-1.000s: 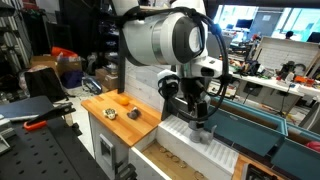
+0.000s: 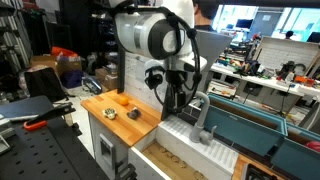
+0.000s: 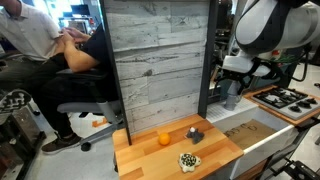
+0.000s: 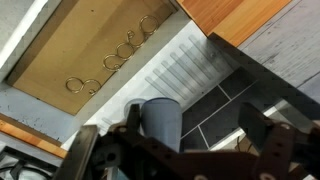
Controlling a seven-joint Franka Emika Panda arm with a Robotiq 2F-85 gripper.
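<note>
My gripper [image 2: 180,92] hangs over the back of the counter, just left of a grey tap-like fixture [image 2: 206,112] in the first exterior view. In the second exterior view, the gripper [image 3: 241,80] partly covers the fixture [image 3: 233,101]. The wrist view has wide-spread fingers of my gripper, and its dark fingers [image 4: 270,137] stand well apart. A grey cylinder [image 4: 161,119], apparently part of the fixture, shows beside the left finger; whether they touch, I cannot tell.
An open drawer [image 4: 57,61] holds several brass rings. On the wooden counter [image 3: 166,157] lie an orange fruit [image 3: 164,139], a small dark object [image 3: 194,134] and a patterned item [image 3: 189,161]. A white panel wall [image 3: 160,65] rises behind; a teal trough [image 2: 240,125] runs along the right.
A second ago my gripper was over the grey fixture. It has since moved left, uncovering the curved spout.
</note>
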